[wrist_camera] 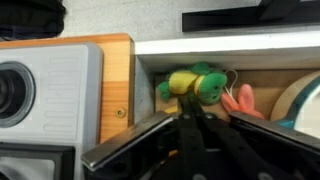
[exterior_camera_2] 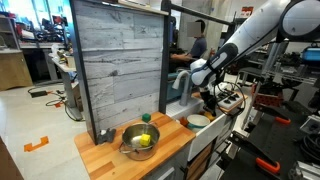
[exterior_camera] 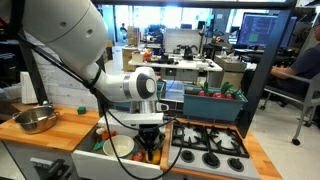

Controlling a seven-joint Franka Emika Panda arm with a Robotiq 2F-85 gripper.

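Note:
My gripper is shut, and nothing shows between its fingers. It points down into an open white drawer (exterior_camera: 92,163) beside the stove. Just beyond the fingertips in the wrist view, a yellow and green soft-looking toy (wrist_camera: 197,83) lies against the drawer's wall. To its right is a pink object (wrist_camera: 243,100), then a white bowl (wrist_camera: 303,103) cut off by the frame edge. From the front, the bowl (exterior_camera: 121,147) sits left of the gripper (exterior_camera: 152,153). The hand covers part of the drawer's contents.
The stove (exterior_camera: 208,138) stands right of the drawer, with a wooden edge (wrist_camera: 115,90) close by. On the left counter are a metal pot (exterior_camera: 37,119) and a green object (exterior_camera: 82,110). A blue-green basket (exterior_camera: 212,104) stands behind the stove.

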